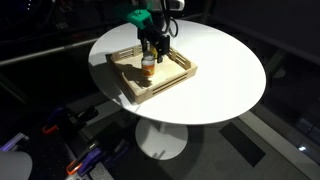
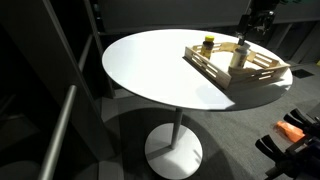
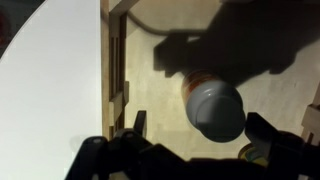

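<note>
A bottle with a grey-white lid and orange label (image 1: 148, 66) stands upright in a shallow wooden tray (image 1: 180, 78). From above, its round lid (image 3: 218, 110) appears between my gripper's dark fingers, with a gap on the left. My gripper is open and holds nothing. Whether the right finger touches the lid, I cannot tell. A second bottle, with a yellow lid (image 2: 208, 40), stands in the tray too; in the wrist view the right finger mostly covers it.
The tray's slatted wall (image 3: 115, 75) runs along the left of the wrist view. It sits near one edge of a round white table (image 1: 225, 70), whose other side is bare. Dark floor surrounds the table.
</note>
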